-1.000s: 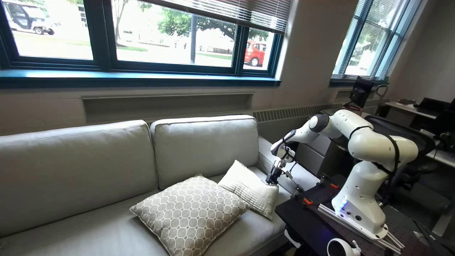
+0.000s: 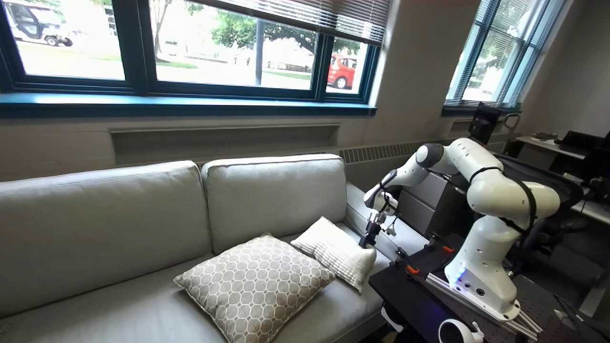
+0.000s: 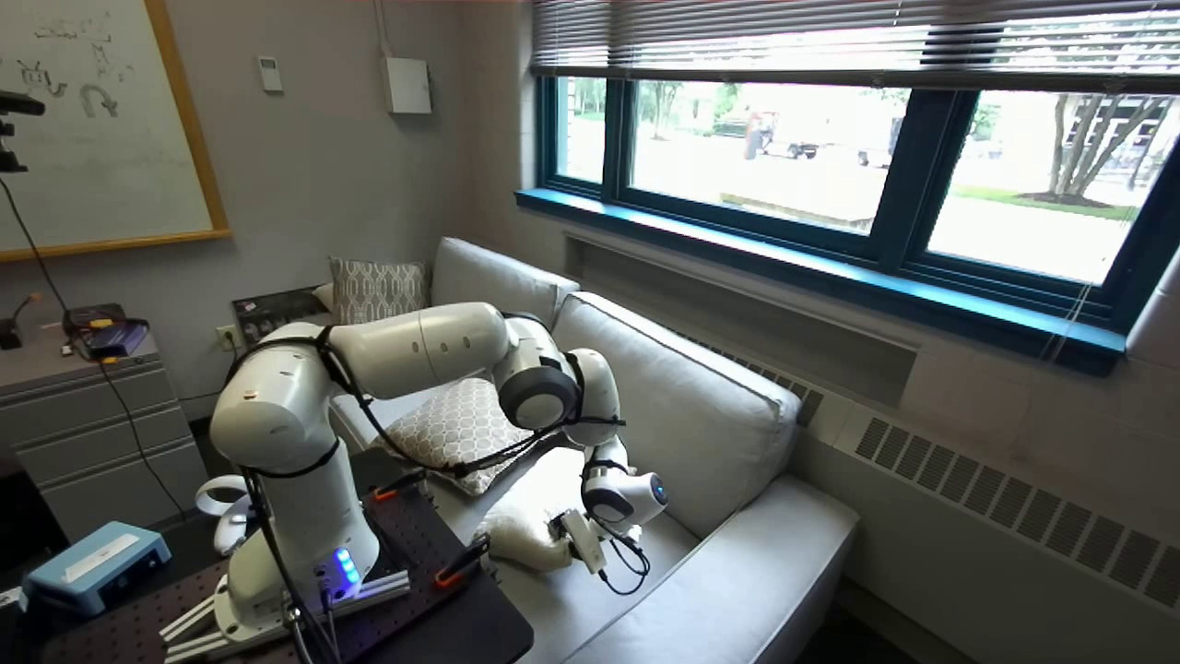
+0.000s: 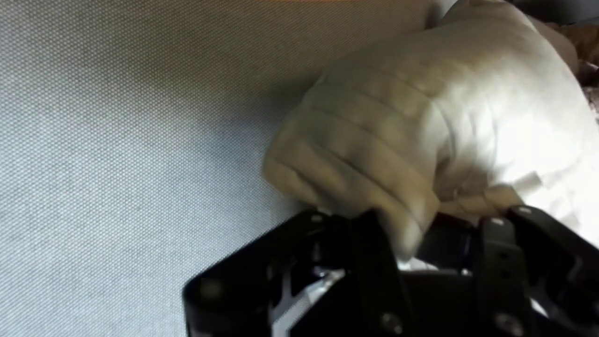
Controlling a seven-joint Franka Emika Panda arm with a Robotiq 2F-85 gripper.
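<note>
A small cream pillow (image 2: pixel 337 248) with a ribbed weave lies on the sofa seat by the right armrest. One of its edges is pinched in my gripper, which is shut on a fold of the fabric. In the wrist view the rest of the pillow (image 4: pixel 477 95) bulges out beyond the fingers to the upper right. From the second exterior side the gripper (image 3: pixel 561 531) appears at the near edge of the cream pillow (image 3: pixel 531 515), its fingertips partly hidden. Beside that pillow rests a larger beige patterned pillow (image 2: pixel 257 288).
The grey sofa's back cushion (image 2: pixel 274 200) stands behind the pillows and its armrest (image 3: pixel 730 575) runs close to the gripper. A black table (image 2: pixel 409 297) with clamps carries the arm's base. Another patterned pillow (image 3: pixel 378 290) sits at the sofa's far end.
My gripper has shifted slightly right, and the upper arm has risen a little. The cream pillow has moved slightly with it, its top corner now a bit lower.
</note>
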